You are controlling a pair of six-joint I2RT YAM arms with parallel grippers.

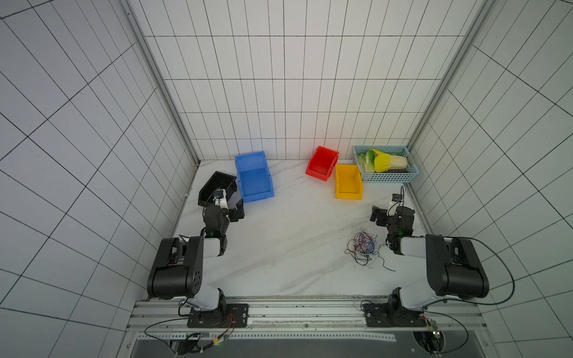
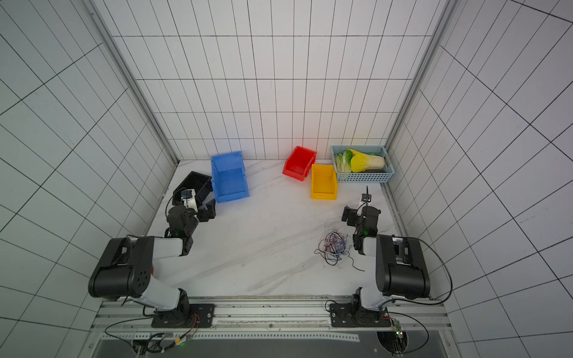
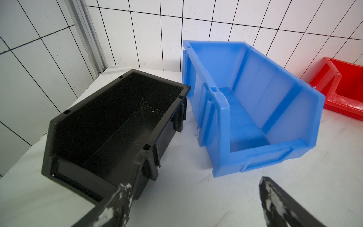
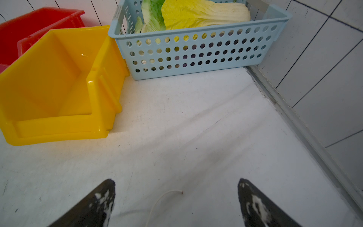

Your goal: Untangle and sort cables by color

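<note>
A tangled pile of thin cables (image 1: 362, 247), dark, reddish, blue and white, lies on the front right of the table, beside my right gripper (image 1: 382, 216). A pale cable end (image 4: 166, 193) shows below the right fingers in the right wrist view. That gripper is open and empty. My left gripper is open and empty, facing the black bin (image 3: 113, 136) and blue bin (image 3: 249, 113). The red bin (image 2: 298, 162) and yellow bin (image 2: 323, 186) stand at the back right of centre.
A light blue basket (image 4: 200, 56) holding leafy vegetables stands in the back right corner. The middle of the table (image 1: 298, 238) is clear, and a red packet lies at the front left, mostly hidden by my left arm. Tiled walls bound the back and both sides.
</note>
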